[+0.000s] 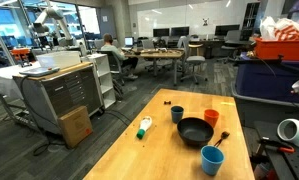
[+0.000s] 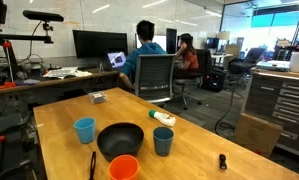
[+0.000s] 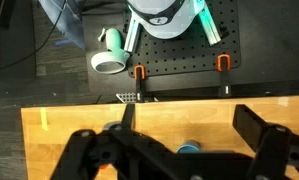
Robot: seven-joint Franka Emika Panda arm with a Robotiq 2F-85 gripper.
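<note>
My gripper is open in the wrist view, its dark fingers wide apart and nothing held. A black bowl (image 1: 195, 134) sits on the wooden table. Blue cups stand around it: one cup (image 1: 211, 164) near the front and another cup (image 1: 177, 114) behind. An orange cup (image 2: 124, 169) stands close to the bowl. A dark-handled utensil (image 2: 92, 166) lies on the wood beside the bowl. Beyond lies a white bottle with green ends (image 2: 162, 118). Below the gripper, the wrist view shows the top of a blue cup (image 3: 189, 147) and part of the orange cup (image 3: 106, 173).
A small dark object (image 2: 222, 161) lies apart on the table. The robot's base plate (image 3: 179, 55) with orange-marked clamps borders the table edge. Bare wood (image 1: 139, 160) is free on the bottle's side. A cardboard box (image 1: 75, 126) stands on the floor beyond.
</note>
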